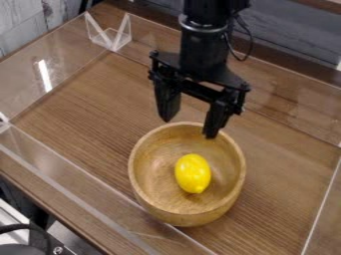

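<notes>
My black gripper hangs over the middle of the wooden table, open, its two fingers spread wide with nothing between them. Just below it sits a round tan bowl, holding a yellow egg-shaped object near its middle. The fingertips reach down to around the bowl's back rim, above the yellow object.
A clear plastic V-shaped piece stands at the back left. The table is bare to the left and right of the bowl. Its edges run along both sides, and a dark cable shows at the lower left corner.
</notes>
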